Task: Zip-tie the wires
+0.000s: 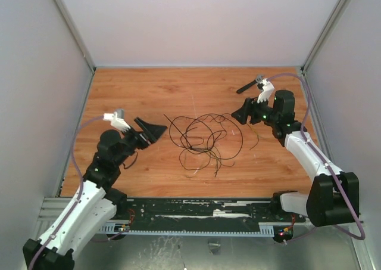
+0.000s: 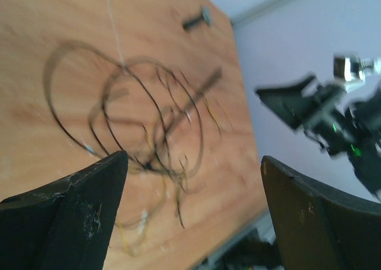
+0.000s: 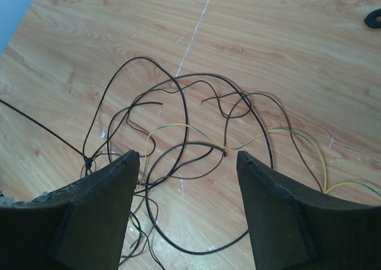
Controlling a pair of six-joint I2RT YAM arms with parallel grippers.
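A loose tangle of black wires (image 1: 208, 142) lies mid-table, with a yellow-green wire (image 3: 312, 143) among them. From a dark knot (image 3: 88, 161), where several wires come together, a straight thin black strip (image 3: 41, 127) sticks out to the left; it looks like a zip tie's tail. My left gripper (image 1: 156, 130) is open and empty, left of the tangle near the strip's free end; its wrist view is blurred. Open at the tangle's right edge, my right gripper (image 1: 240, 115) has nothing between its fingers. Wires show below and beyond them.
A dark-handled tool (image 1: 249, 86) with a grey head lies at the back right. Walls close off the back and both sides. Bare wood (image 1: 137, 91) surrounds the wires, and a dark panel (image 1: 196, 209) runs along the table's front edge.
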